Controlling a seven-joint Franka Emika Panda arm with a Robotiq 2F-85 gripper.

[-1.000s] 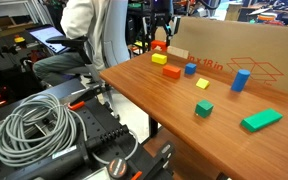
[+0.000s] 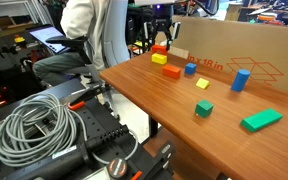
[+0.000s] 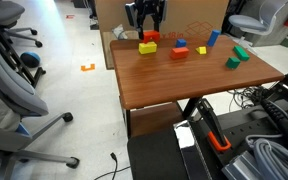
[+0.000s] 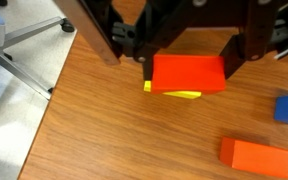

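My gripper is shut on a red block (image 4: 188,76), one finger at each side of it. In the wrist view a yellow block (image 4: 174,94) peeks out beneath the red one, mostly covered by it. Exterior view 2 has the held red block (image 3: 151,37) directly above the yellow block (image 3: 147,48) at the table's far end. Whether the two blocks touch I cannot tell. Exterior view 1 gives the same pair, with the yellow block (image 2: 159,59) on the wooden table (image 2: 209,125).
Close by lie another red block (image 2: 171,71) and a blue block (image 2: 190,69). Farther along are a small yellow block (image 2: 201,84), a blue cylinder (image 2: 241,80), a green block (image 2: 203,108) and a long green piece (image 2: 261,120). Cardboard (image 2: 229,50) stands behind.
The arm has turned a little above the table, its wrist parts reaching farther left in exterior view 1. The red block stays above the yellow one; the other blocks have not moved.
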